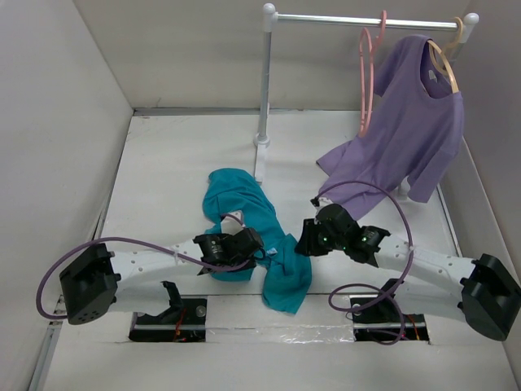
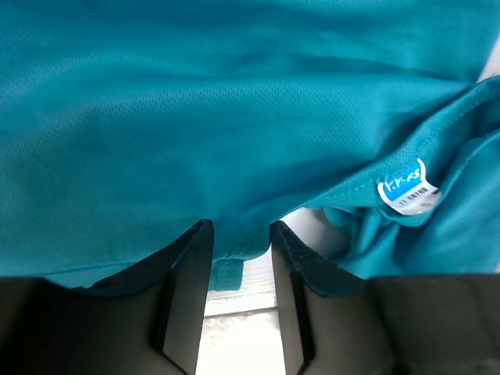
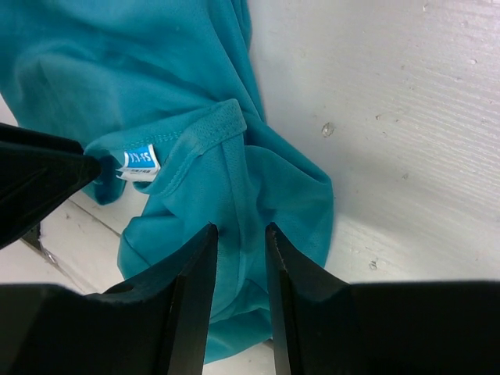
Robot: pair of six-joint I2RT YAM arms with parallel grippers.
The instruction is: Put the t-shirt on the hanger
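A crumpled teal T-shirt lies on the white floor, its collar with a white-and-blue label visible in both wrist views. My left gripper is down over the shirt's front part; in the left wrist view its fingers stand slightly apart at the collar edge, part open. My right gripper is at the shirt's right edge, fingers apart above the folded fabric. A pink hanger hangs empty on the rail.
A purple T-shirt hangs on a wooden hanger at the back right of the rail. The rail's upright stands behind the teal shirt. Bare floor lies to the left.
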